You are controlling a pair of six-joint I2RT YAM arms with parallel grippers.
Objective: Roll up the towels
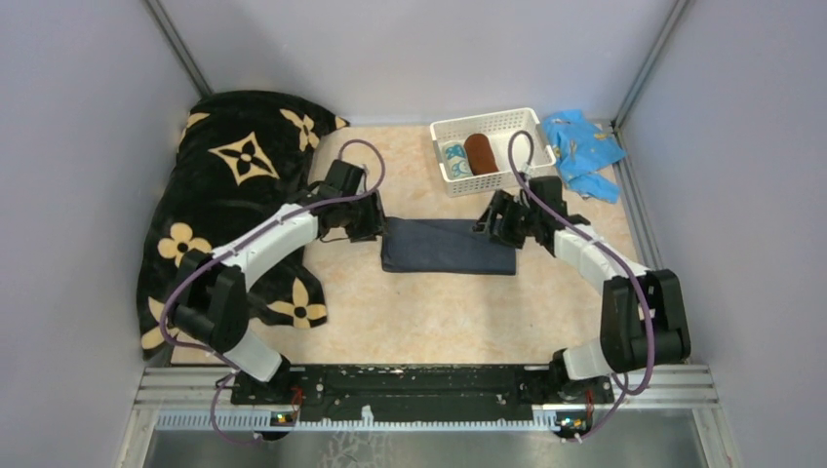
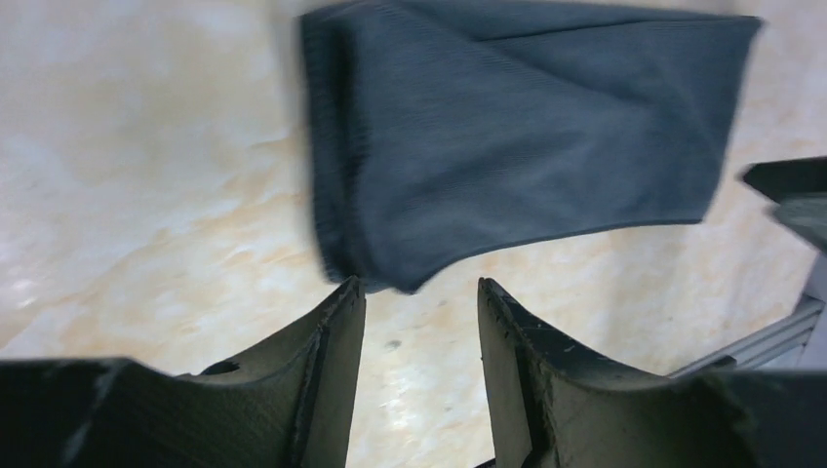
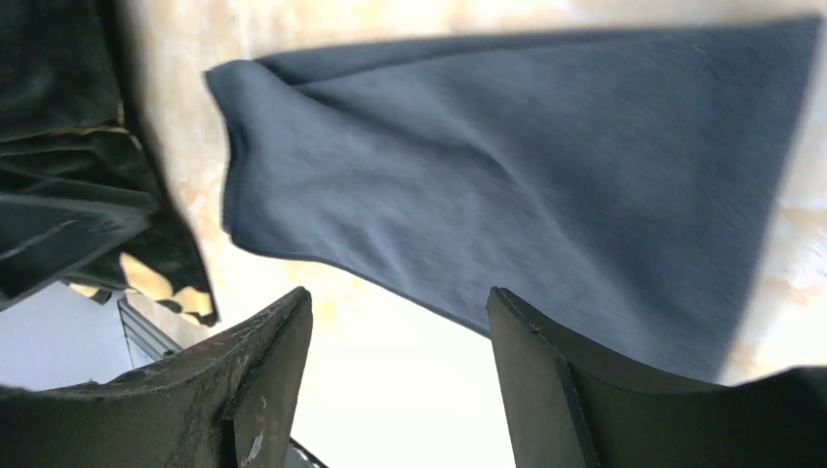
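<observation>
A dark grey towel (image 1: 439,252) lies folded into a long rectangle at the table's middle, its left edge doubled and slightly raised in the left wrist view (image 2: 517,136). My left gripper (image 1: 371,226) hovers by that left end, its fingers (image 2: 322,390) apart with nothing between them. My right gripper (image 1: 495,219) is over the towel's right end, open and empty; its view shows the cloth (image 3: 507,185) spread below.
A white basket (image 1: 517,146) at the back holds a brown roll and a patterned one. Blue cloths (image 1: 580,156) lie to its right, a black flowered cloth (image 1: 224,175) at left. The front table is clear.
</observation>
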